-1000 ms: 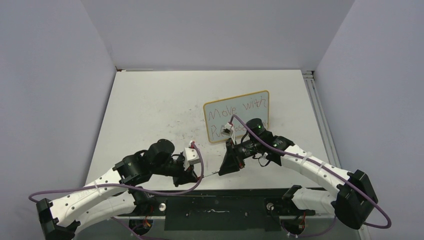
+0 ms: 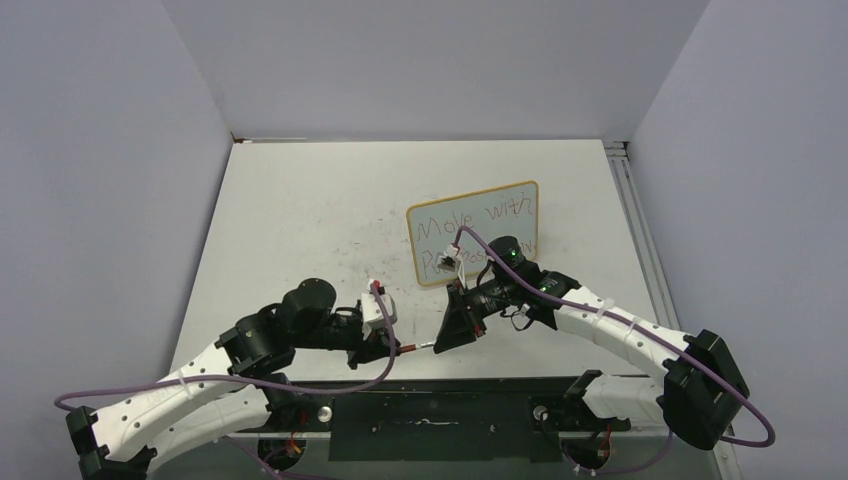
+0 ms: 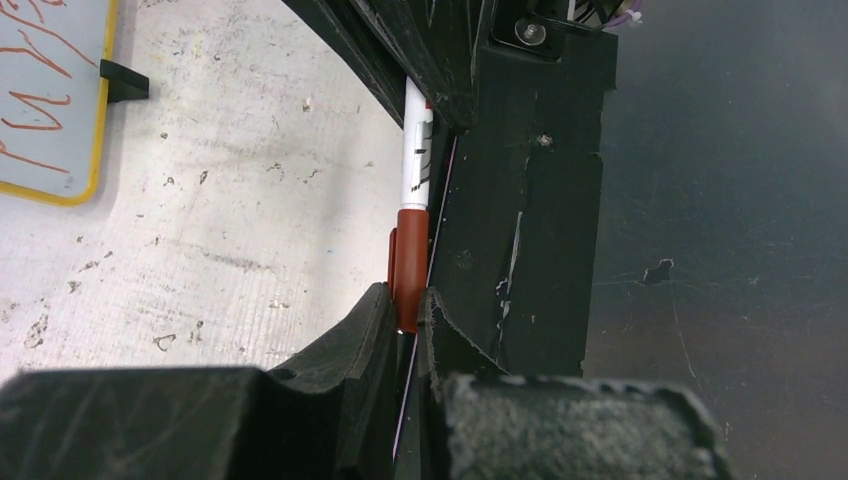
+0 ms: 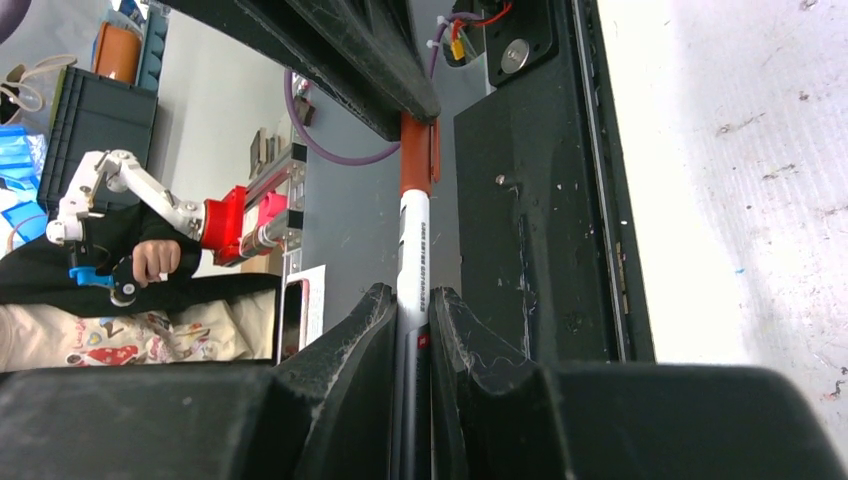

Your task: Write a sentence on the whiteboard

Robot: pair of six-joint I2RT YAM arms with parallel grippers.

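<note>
A marker with a white body [image 3: 417, 165] and a brownish-red cap [image 3: 410, 250] spans the space between my two grippers. In the left wrist view, my left gripper is shut on the cap's far end. My right gripper is shut on the white body, as the right wrist view shows. The cap meets the body with no gap visible, so it looks seated on it. On the table, the yellow-framed whiteboard [image 2: 470, 203] lies tilted, carrying red handwriting that begins "Move with". Its lower line is partly hidden by my right arm.
The white table [image 2: 300, 220] is bare to the left of the board. Both grippers are near its front edge, beside a dark strip [image 2: 440, 425]. Grey walls [image 2: 770, 200] close in the sides. Purple cables [image 2: 600, 312] run along the arms.
My left gripper has shifted slightly left, away from the right one, and more of the reddish cap shows between them. The right arm has barely moved. The whiteboard is unmoved.
</note>
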